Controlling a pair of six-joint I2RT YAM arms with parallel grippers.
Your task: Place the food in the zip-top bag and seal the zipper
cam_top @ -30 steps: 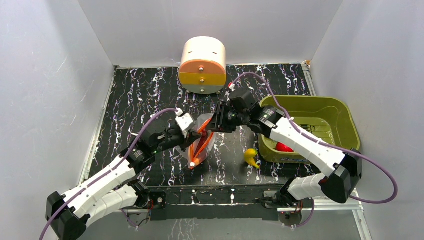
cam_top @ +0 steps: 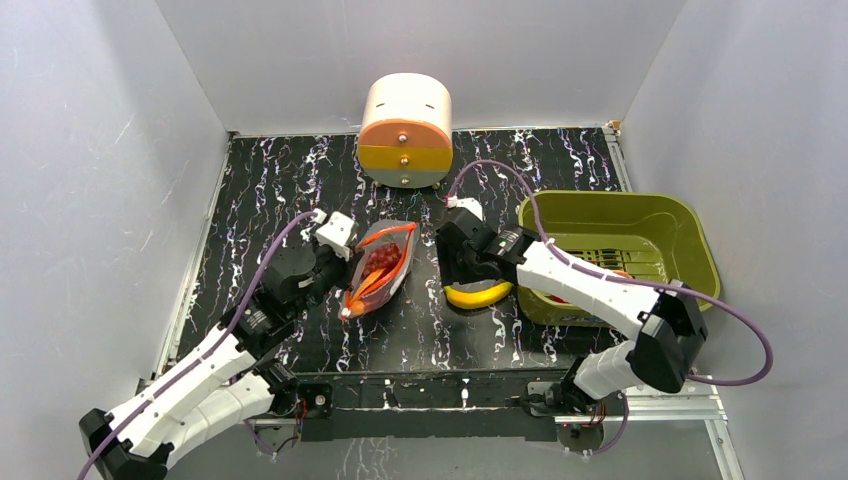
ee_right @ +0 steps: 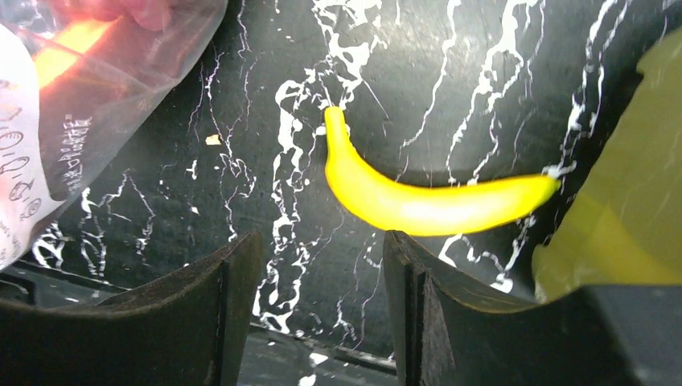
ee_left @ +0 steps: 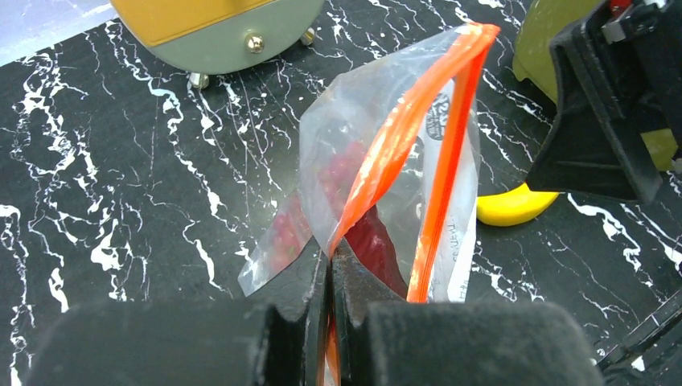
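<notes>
A clear zip bag with an orange zipper (ee_left: pixel 458 169) stands with its mouth gaping, red grapes (cam_top: pixel 383 258) and an orange carrot-like piece inside. My left gripper is shut on the bag's edge along one zipper strip, at its left side. A yellow banana (ee_right: pixel 434 205) lies on the black table between the bag and the green bin. Above it hangs my right gripper, its fingers wide apart and empty; the banana is beyond the fingertips, not touched. In the top view the right hand partly covers the banana.
The green bin (cam_top: pixel 660 207) stands close on the banana's right, with something red partly hidden in it. A rounded drawer box (cam_top: pixel 405 130) stands at the back. Dark table on the far left is clear.
The right gripper has moved away from the bag's mouth and lower over the banana, which changed from an upright pose to lying flat. The left gripper and bag shifted left.
</notes>
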